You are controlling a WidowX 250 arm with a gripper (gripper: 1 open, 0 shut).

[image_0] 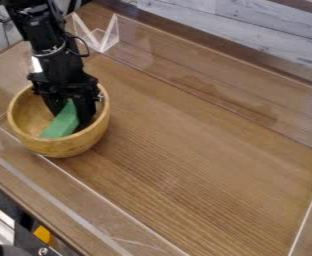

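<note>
A wooden bowl (53,141) sits at the left of the table, with a green object (63,122) inside it. My black gripper (79,106) reaches down into the bowl over the green object. Its fingertips are dark against the bowl's shadowed right side, and I cannot make out exactly how they grip the object, which is partly hidden by them.
The wooden tabletop (206,150) is clear to the right and in front of the bowl. A pale plank wall (252,25) runs along the back. Transparent edging lines the table's left side.
</note>
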